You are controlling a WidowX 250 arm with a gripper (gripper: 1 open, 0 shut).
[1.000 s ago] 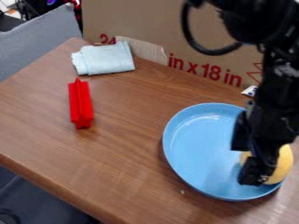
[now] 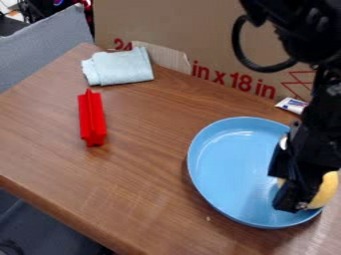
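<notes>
My black gripper point(image 2: 290, 181) is low over the right side of a blue plate point(image 2: 226, 171), its fingers around or beside a yellow object point(image 2: 324, 190) on the plate's right edge. The gripper body hides much of that object, and whether the fingers touch it or are closed on it cannot be made out.
A red bar-shaped object point(image 2: 92, 119) lies on the left of the wooden table point(image 2: 147, 169). A folded pale cloth point(image 2: 116, 66) is at the back, before a cardboard box point(image 2: 186, 30). The table's front left edge borders a dark drop. The middle is clear.
My gripper has shifted slightly over the plate's right side, and its fingers sit a little differently around the yellow object. The other objects have not moved.
</notes>
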